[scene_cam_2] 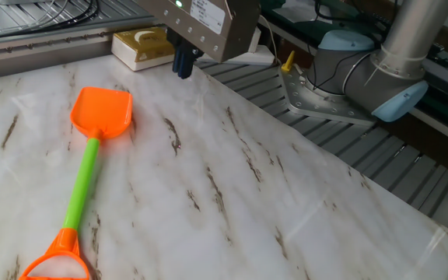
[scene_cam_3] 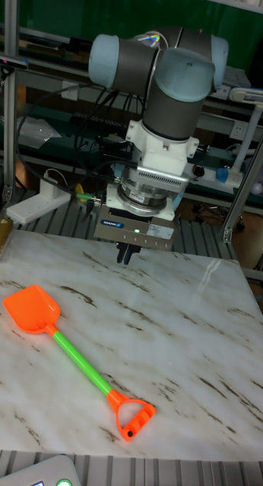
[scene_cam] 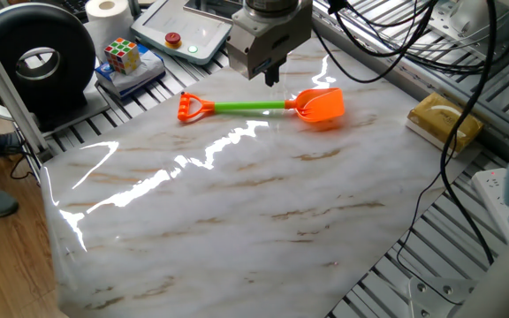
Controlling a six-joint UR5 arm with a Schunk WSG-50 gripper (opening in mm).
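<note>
A toy shovel lies flat on the marble-patterned table, with an orange blade point(scene_cam: 321, 106), a green shaft point(scene_cam: 249, 106) and an orange D-shaped handle point(scene_cam: 193, 108). Above the table hangs my gripper point(scene_cam: 273, 78), pointing down, its dark fingers close together and nothing visible between them. In exterior view 2 the gripper point(scene_cam_2: 182, 61) is to the right of the blade point(scene_cam_2: 102, 113), clear of it. Exterior view 3 puts the gripper point(scene_cam_3: 124, 254) over the table's far part, apart from the shovel's green shaft point(scene_cam_3: 82, 363).
A yellow-and-white pack point(scene_cam: 444, 122) sits at one table edge, near a loose black cable. Past another edge are a Rubik's cube point(scene_cam: 122, 55) on a blue-and-white box and a panel with a red button point(scene_cam: 173, 40). Most of the marble tabletop point(scene_cam: 237, 238) is bare.
</note>
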